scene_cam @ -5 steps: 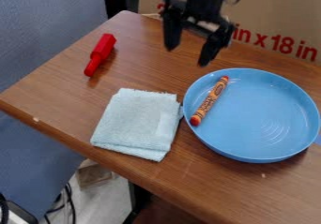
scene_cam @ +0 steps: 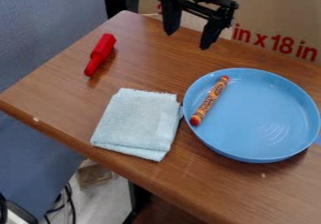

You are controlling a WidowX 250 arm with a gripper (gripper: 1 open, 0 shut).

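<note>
My black gripper (scene_cam: 189,33) hangs at the top centre of the camera view, open, with nothing between its fingers, above the back of the wooden table. An orange crayon (scene_cam: 208,100) lies tilted on the left part of a blue plate (scene_cam: 264,115). A folded light blue cloth (scene_cam: 135,123) lies left of the plate. A red cylindrical object (scene_cam: 100,52) lies at the back left of the table.
The wooden table (scene_cam: 175,186) is clear in the middle between the red object and the plate, and along the front. A cardboard sheet (scene_cam: 276,17) stands behind it. Cables hang below the table's left edge.
My gripper has moved up a little. The objects on the table have not visibly moved.
</note>
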